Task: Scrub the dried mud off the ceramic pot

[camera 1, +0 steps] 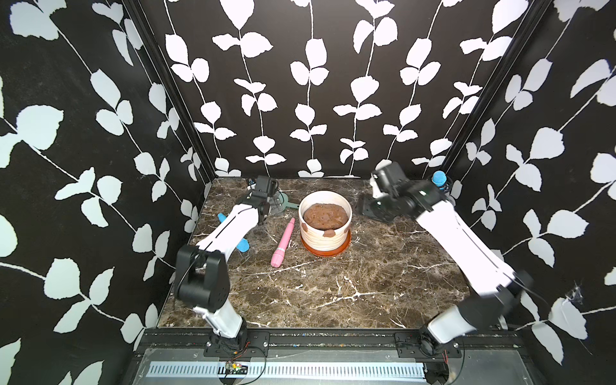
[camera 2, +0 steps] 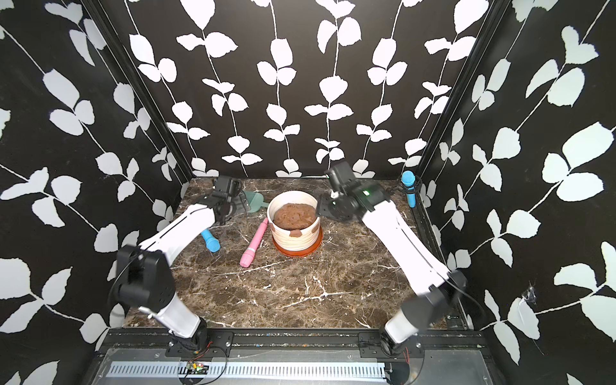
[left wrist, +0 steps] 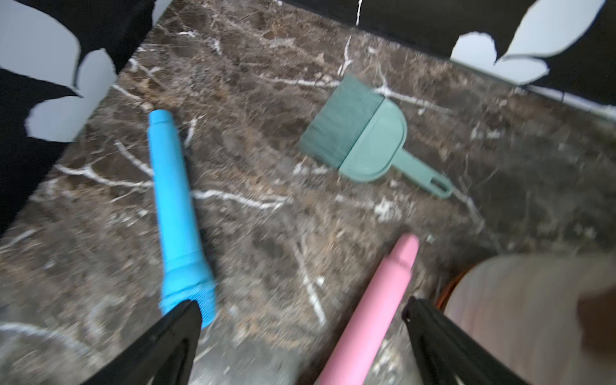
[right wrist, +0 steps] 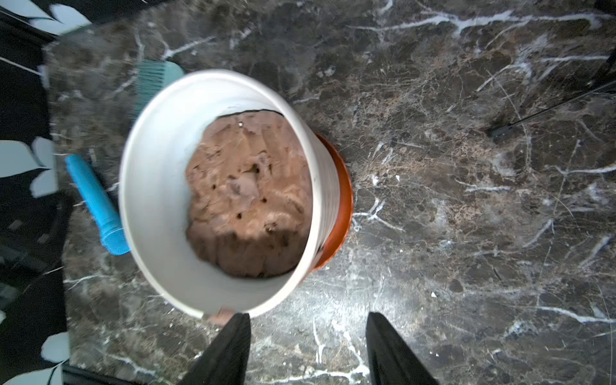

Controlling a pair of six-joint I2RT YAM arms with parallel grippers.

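Observation:
The ceramic pot (camera 1: 314, 240) stands upright on an orange saucer (camera 1: 329, 252), filled with brown soil. A brown mud patch (camera 1: 328, 233) shows on its front near the rim. The green brush (left wrist: 368, 132) lies flat on the table to the pot's left, its handle toward the pot. My left gripper is open above the table left of the pot, with nothing held; the pink microphone (left wrist: 369, 320) lies below, between its fingers in view. My right gripper is parted and empty, above and to the right of the pot, apart from it.
A blue microphone (left wrist: 176, 211) lies at the left of the table. Another blue microphone (camera 2: 410, 188) hangs in a holder at the right edge. Bare marble (camera 1: 359, 295) stretches across the front and right.

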